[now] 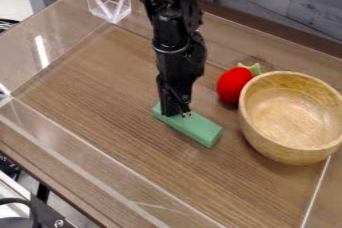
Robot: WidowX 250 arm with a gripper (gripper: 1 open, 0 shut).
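My black gripper (pixel 175 107) reaches down from the top of the view to the far-left end of a green block (pixel 195 130) on the wooden table. Its fingertips look shut and sit just over or on that end of the block; whether they touch it I cannot tell.
A red tomato-like object (pixel 234 84) lies right of the arm, beside a large wooden bowl (pixel 291 142). A clear container (pixel 108 0) stands at the back left. The left and front of the table (pixel 94 122) are bare.
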